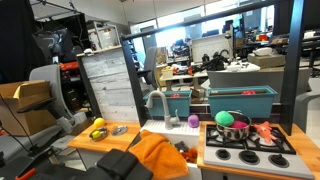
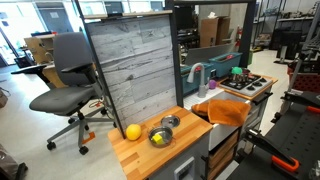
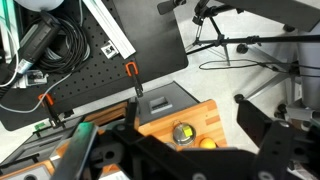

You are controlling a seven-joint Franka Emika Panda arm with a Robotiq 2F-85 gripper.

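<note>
In the wrist view my gripper is open, its two dark fingers wide apart at the lower edge. Nothing is seen held; the floor and wooden counter show through the gap. On that counter is a metal bowl with a small yellow piece in it. A yellow ball-like thing lies beside the bowl, and a smaller metal dish stands behind it. An orange cloth drapes over the counter's front by the sink. A green ball-like thing rests at the pot on the stove.
A faucet rises at the sink. Teal bins stand behind the stove. A grey panel backs the bowl's counter. A black perforated table with cables and orange-handled clamps lies alongside; an office chair is beyond.
</note>
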